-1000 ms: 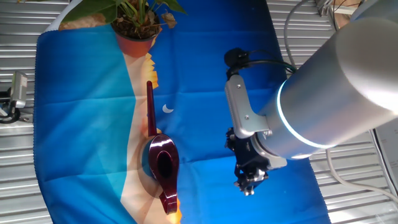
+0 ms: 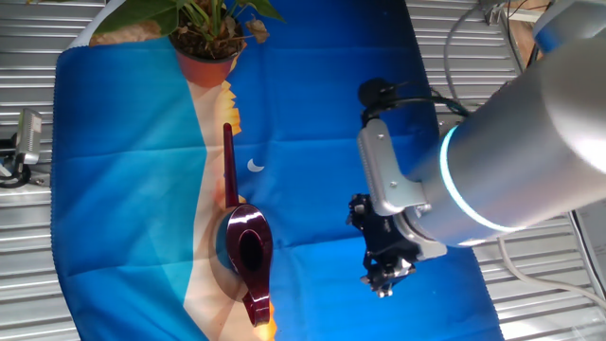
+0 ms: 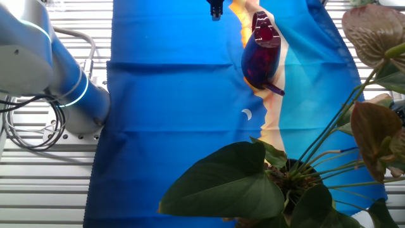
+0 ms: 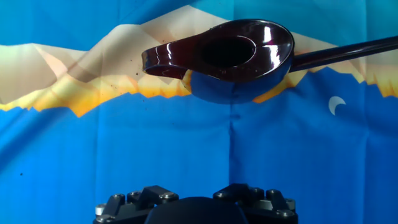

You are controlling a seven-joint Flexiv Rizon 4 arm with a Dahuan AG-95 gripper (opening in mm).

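A glossy dark-red watering can (image 2: 249, 248) with a long thin spout (image 2: 230, 166) and a looped handle rests on the printed cloth. Its dark top opening shows in the wrist view, where the can (image 4: 273, 53) lies near the upper edge, ahead of the fingers. My gripper (image 2: 367, 248) hovers over the blue part of the cloth, to the right of the can and clear of it. Both fingers (image 4: 163, 195) stand apart with nothing between them. Only the gripper's dark tip (image 3: 216, 11) appears at the top edge of exterior view 2.
A potted plant (image 2: 205, 68) stands at the far end of the cloth; its broad leaves (image 3: 221, 183) cover much of the foreground in exterior view 2. Slatted metal table (image 2: 24, 256) borders the cloth (image 2: 312, 114). Blue cloth between gripper and can is bare.
The arm and gripper have shifted slightly right in exterior view 1, away from the can. The can and plant have stayed put.
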